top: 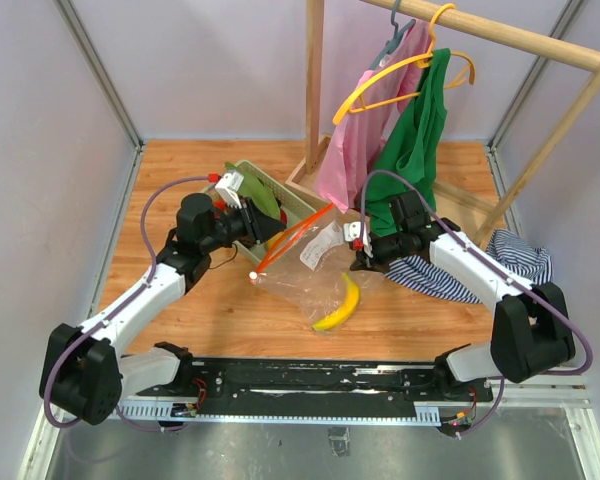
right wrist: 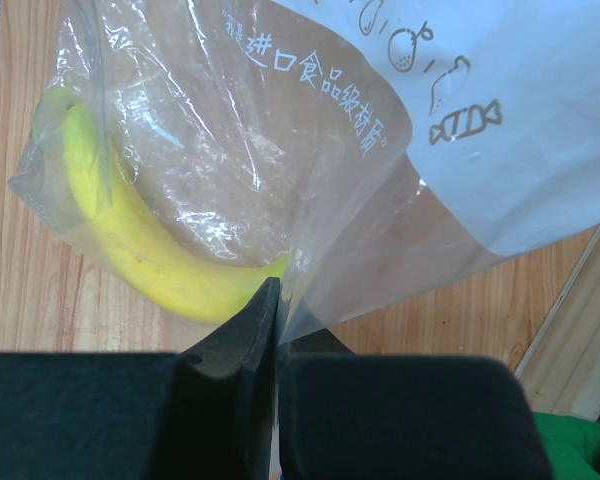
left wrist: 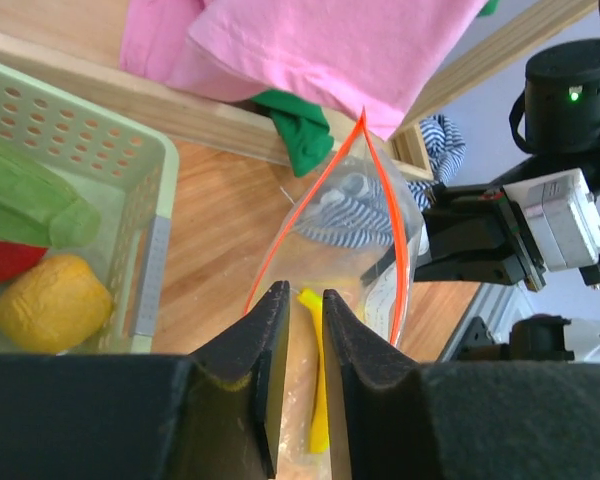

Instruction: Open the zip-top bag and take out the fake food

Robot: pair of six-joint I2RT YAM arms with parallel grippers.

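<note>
A clear zip bag with an orange zip edge stands slanted on the table, a yellow banana inside it. My right gripper is shut on the bag's thin plastic at its right side, beside the printed label. My left gripper is over the basket's right part, left of the bag's orange edge. In the left wrist view its fingers point toward the bag with a narrow gap between them, the banana showing behind; whether anything is held there I cannot tell.
A green basket of fake vegetables sits left of the bag. A wooden rack with pink and green cloths on hangers stands behind. A striped cloth lies at the right. Bare table shows in front at the left.
</note>
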